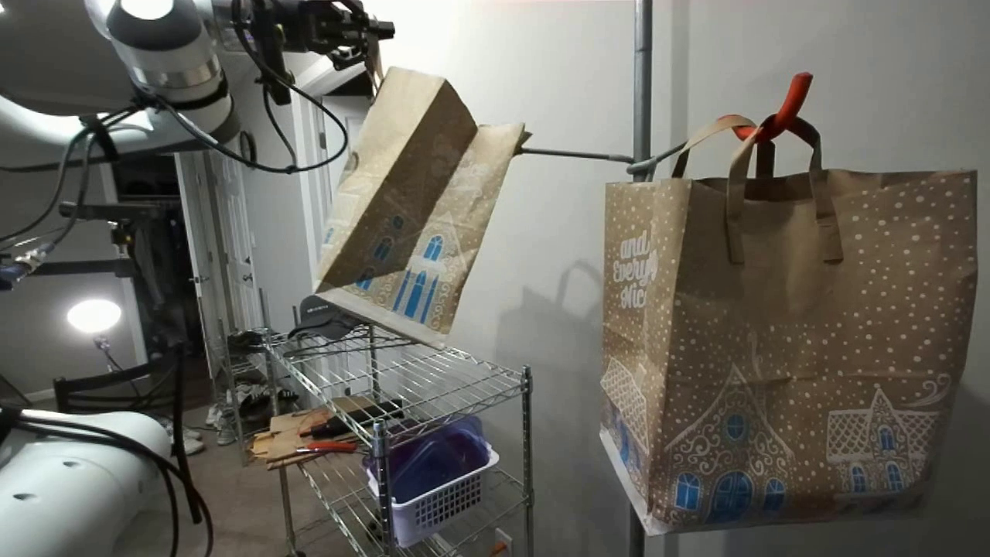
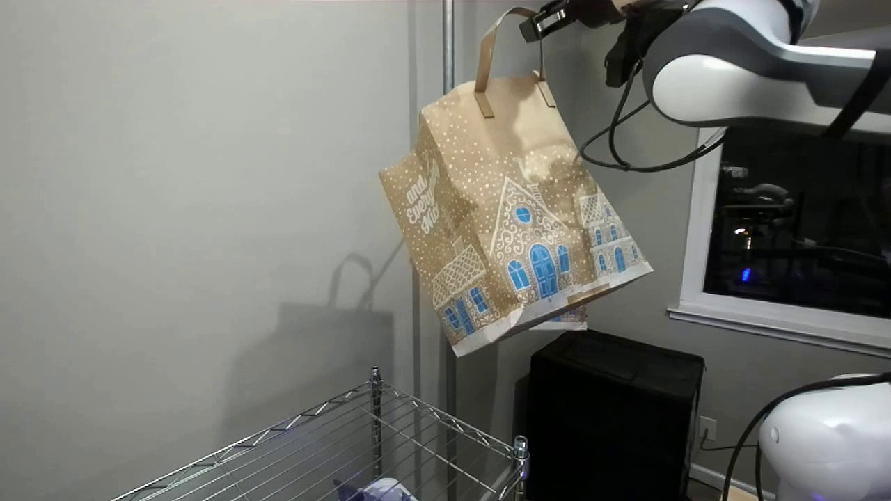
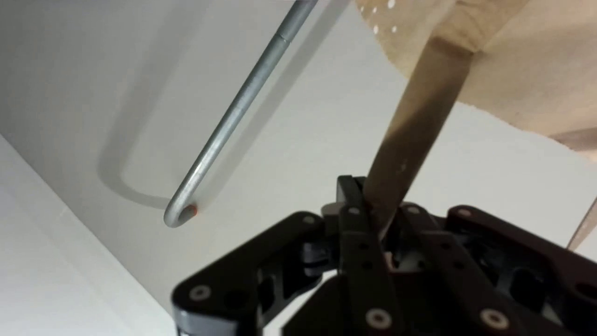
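A brown paper bag (image 1: 408, 204) printed with white and blue houses hangs tilted from my gripper (image 1: 378, 32), at the upper left in exterior view 1. In the wrist view the gripper is shut on one flat paper handle (image 3: 417, 117). That handle (image 2: 486, 58) stretches up to the fingertips in exterior view 2. In exterior view 1 the bag's far top edge covers the tip of the left metal hook arm (image 1: 575, 154); the wrist view shows that tip clear of the bag, with no handle on it. A second, similar bag (image 1: 807, 353) hangs by its handles from the red-tipped hook (image 1: 796, 97) at right.
Below the tilted bag stands a wire shelf (image 1: 445, 371) with a black cap (image 1: 325, 317) on top and a white basket (image 1: 436, 510) lower down. A vertical pole (image 1: 642, 83) carries both hook arms. Beyond it is wall.
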